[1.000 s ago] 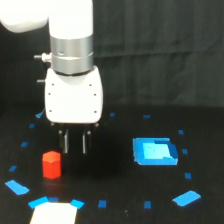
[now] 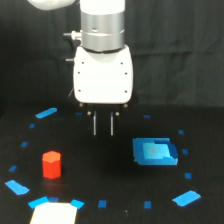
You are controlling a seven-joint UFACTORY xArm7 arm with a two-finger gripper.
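A red block with a hexagonal outline stands on the black surface at the left. To the right lies a shallow blue tray with a pale blue patch inside it. Between the two and higher in the view hangs my gripper, pointing down. Its two thin fingers stand apart with only dark background between them, so it is open and empty. Neither the block nor the tray is touched by it.
A cream-coloured object is cut off by the bottom edge at the left. Pieces of blue tape are scattered over the black surface. Between block and tray the surface is clear apart from small blue marks.
My gripper has shifted right and somewhat up in the view, away from the red block. The block and the blue tray have not moved.
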